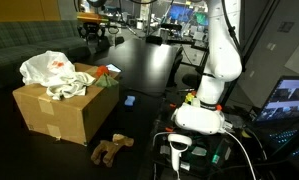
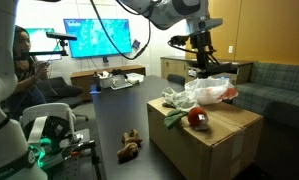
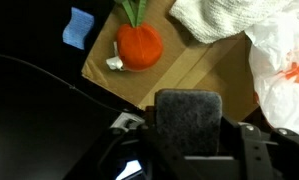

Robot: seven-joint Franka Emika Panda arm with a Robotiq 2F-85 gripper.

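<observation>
In the wrist view my gripper is shut on a dark, rounded object (image 3: 187, 110); what it is cannot be made out. Exterior view 1 has the arm's end (image 1: 92, 28) raised above and behind the cardboard box (image 1: 55, 117). From the other side, the dark gripper end (image 2: 201, 58) hangs in the air over the box top, touching nothing there. A red, tomato-like item (image 3: 139, 46) with a green stem lies on the box, beside a white cloth (image 3: 209, 14) and a white plastic bag (image 3: 279, 60) with red print.
A brown plush-like toy (image 1: 112, 150) lies on the dark table in front of the box. A small blue block (image 1: 130, 100) rests to the box's right. Farther along, the dark tabletop (image 1: 144, 68) has free room. A grey sofa (image 2: 279, 95) stands behind the box.
</observation>
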